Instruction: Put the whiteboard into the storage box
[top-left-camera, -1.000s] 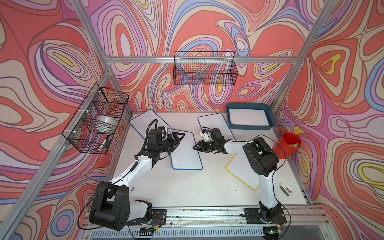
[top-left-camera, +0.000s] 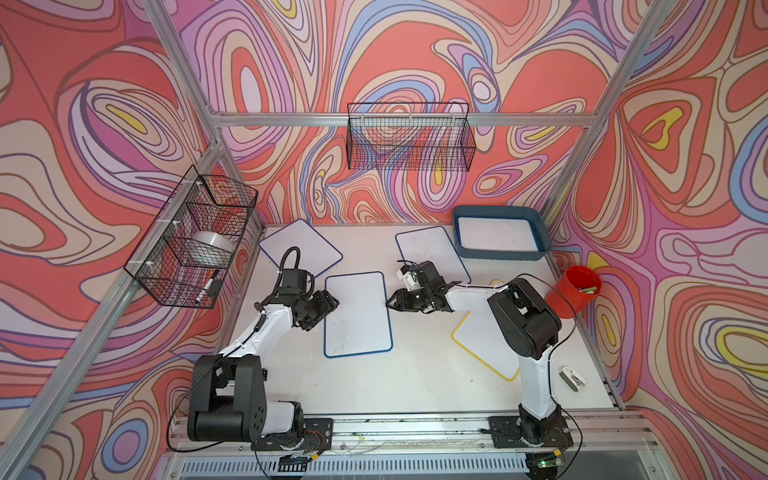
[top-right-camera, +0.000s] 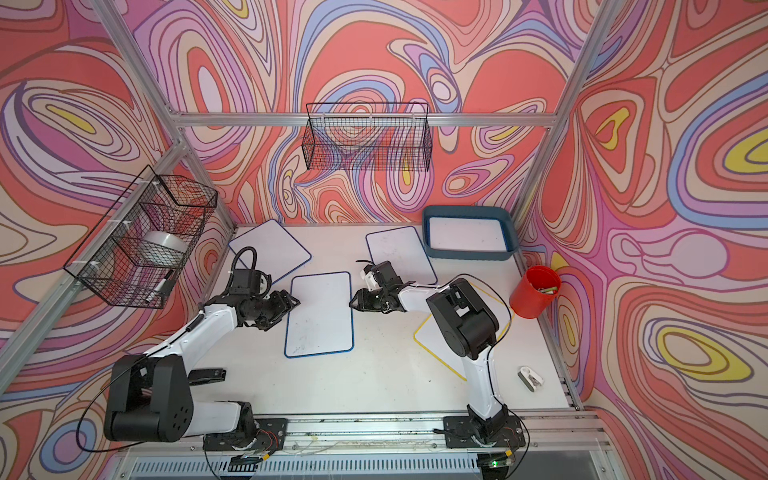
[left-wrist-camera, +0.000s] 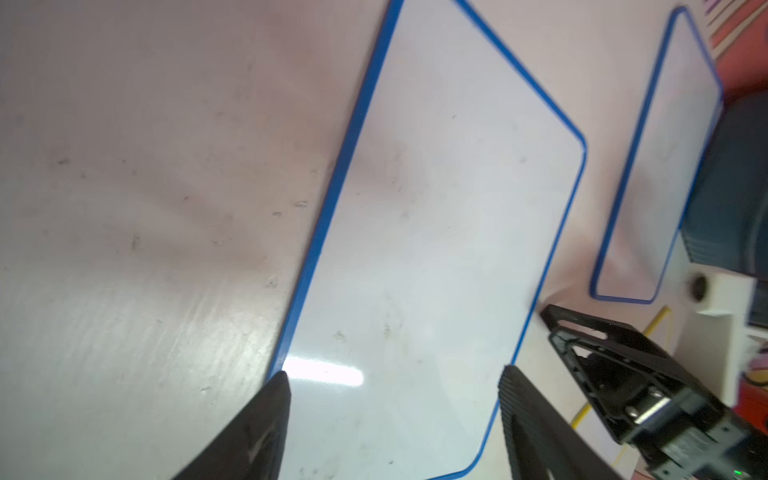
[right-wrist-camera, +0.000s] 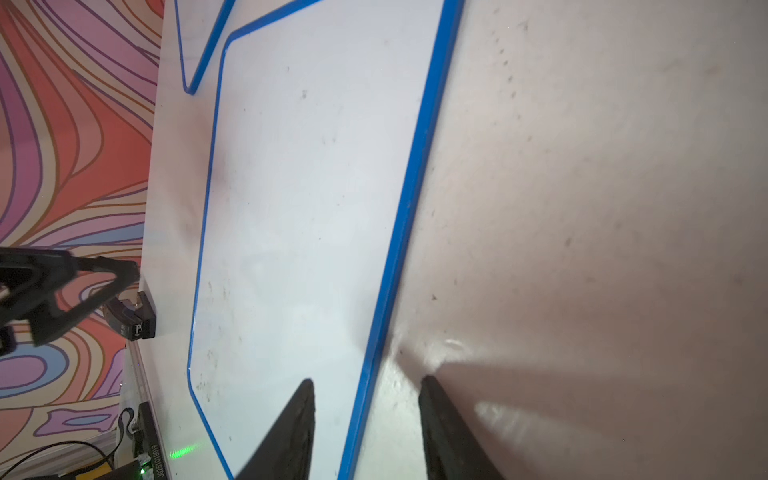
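A white board with a blue edge (top-left-camera: 357, 328) lies flat at the table's middle. The open left gripper (top-left-camera: 329, 308) is by its left edge; in the left wrist view the board spans the gap between the left gripper's (left-wrist-camera: 396, 380) fingers. On the opposite side, my open right gripper (top-left-camera: 389, 302) has its fingertips close to the right edge. The right wrist view puts that blue edge between the right gripper's (right-wrist-camera: 368, 390) fingers; contact cannot be told. At the back right stands the blue-grey storage box (top-left-camera: 502, 256), a white surface with a blue border showing inside.
Other blue-edged boards lie at the back left (top-left-camera: 302, 246) and beside the box (top-left-camera: 428, 248). A yellow-edged board (top-right-camera: 448, 336) is partly under the right arm. At the right stand a red bucket (top-left-camera: 568, 296) and a stapler (top-left-camera: 573, 378). The front middle is clear.
The central board shifted left and toward the front. My left gripper moved left, from over the board to its left edge; the right gripper moved only slightly.
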